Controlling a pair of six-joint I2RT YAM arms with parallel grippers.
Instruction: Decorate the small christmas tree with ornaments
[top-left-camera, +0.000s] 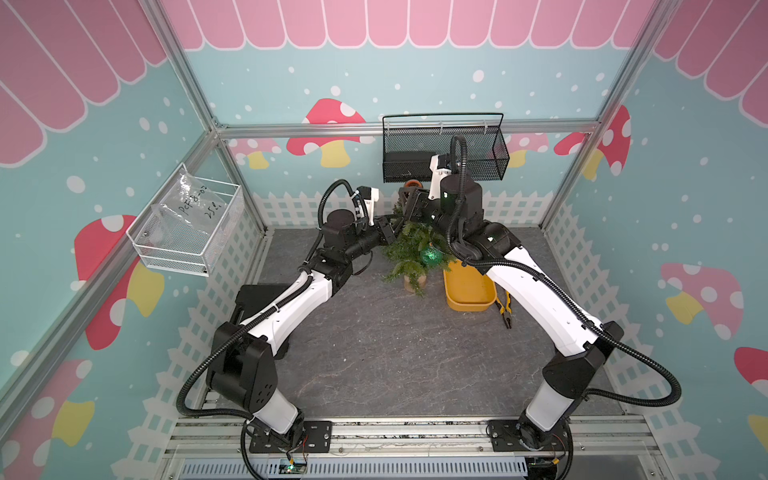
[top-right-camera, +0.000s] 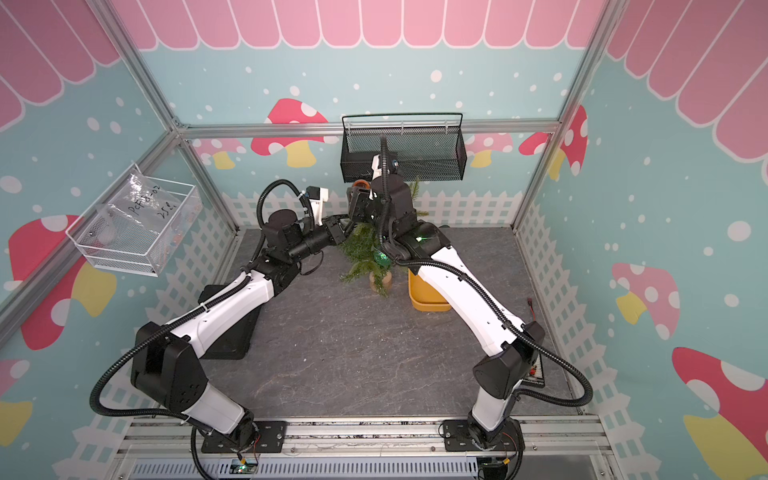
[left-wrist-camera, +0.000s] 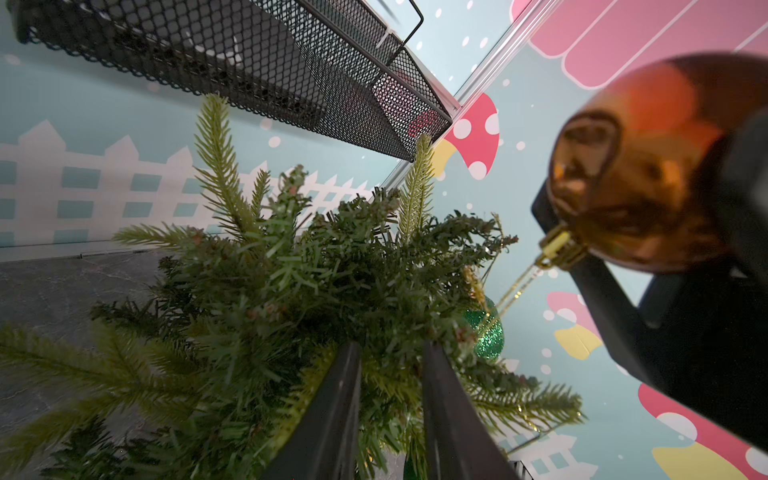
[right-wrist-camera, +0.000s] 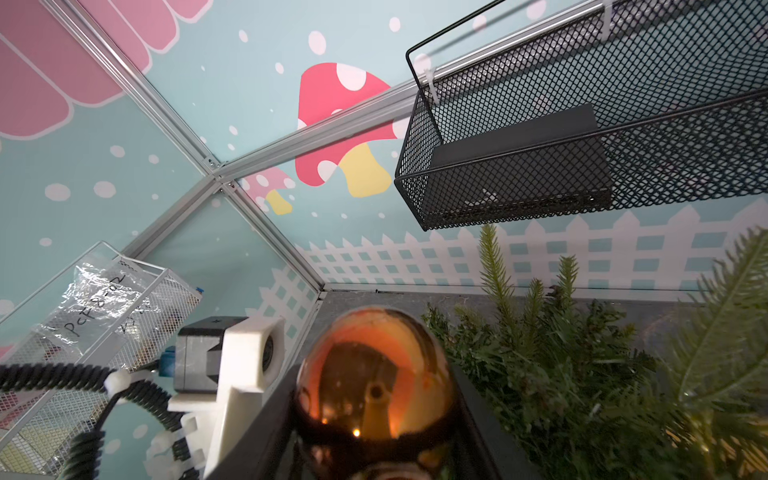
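The small tree (top-left-camera: 416, 252) stands mid-table, its top half hidden by both arms in the top views. My right gripper is shut on an orange ornament, held over the tree; the left wrist view shows this ornament (left-wrist-camera: 624, 160) at upper right, a gold string hanging toward the branches. My left gripper is among the branches, its fingers a little apart, with no clearly held thing between them. A green glitter ornament (left-wrist-camera: 488, 328) hangs on the tree's right side.
A yellow bin (top-left-camera: 468, 304) and pliers (top-left-camera: 505, 316) lie right of the tree. A black mesh basket (top-left-camera: 445, 172) hangs on the back wall, a white wire basket (top-left-camera: 184, 256) on the left wall. The front middle of the table is clear.
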